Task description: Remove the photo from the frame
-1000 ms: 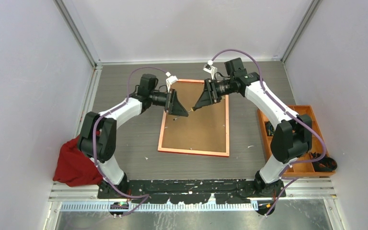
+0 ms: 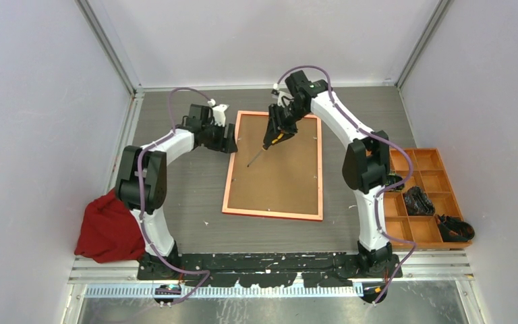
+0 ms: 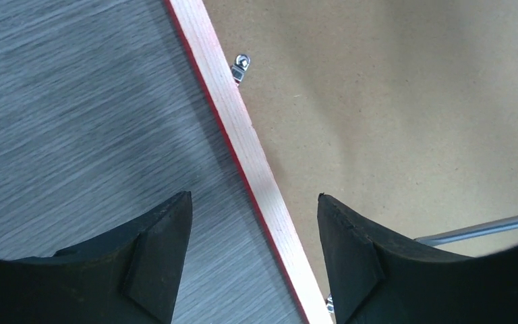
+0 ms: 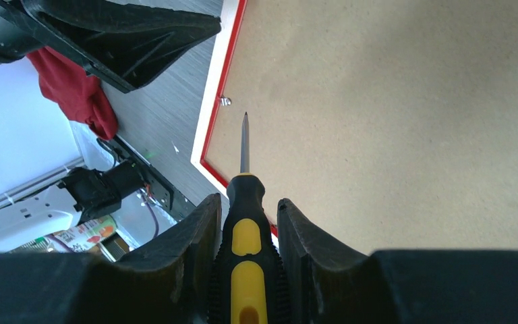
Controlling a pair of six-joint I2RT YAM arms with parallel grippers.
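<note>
The picture frame (image 2: pixel 321 177) lies face down on the table, its brown backing board (image 2: pixel 276 189) inside a pale wood rim with red edging. Small metal clips sit along the rim; one clip (image 3: pixel 241 64) shows in the left wrist view and another clip in the right. My right gripper is shut on a black and yellow screwdriver (image 4: pixel 246 236), whose tip hangs over the board. Over the frame's left rim, my left gripper stands open, fingers either side of the rim, nothing gripped. The photo is hidden.
At the right an orange compartment box (image 2: pixel 438 196) holds several dark items. A red cloth (image 2: pixel 111 229) lies at the left. Grey table (image 2: pixel 199 216) is clear on both sides of the frame, apart from tiny scraps.
The left gripper has pulled back from the screwdriver to the left rim. The right gripper has moved left, taking the screwdriver over the board and turning it steeper. The frame has stayed put.
</note>
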